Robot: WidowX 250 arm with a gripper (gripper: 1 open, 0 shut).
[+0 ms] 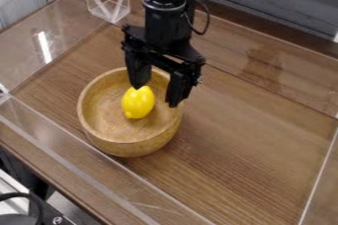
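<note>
My black gripper [161, 77] hangs over the rear part of a round wooden bowl [113, 133], open, with its fingers reaching down on either side toward the bowl. A yellow egg-shaped object [137, 105] sits in the bowl, just below and in front of the left finger. Whether the gripper touches it I cannot tell.
Bare wooden table [251, 140] is clear to the right and in front. A small clear plastic object [107, 2] stands at the back left. A dark cable [27, 199] lies at the lower left corner.
</note>
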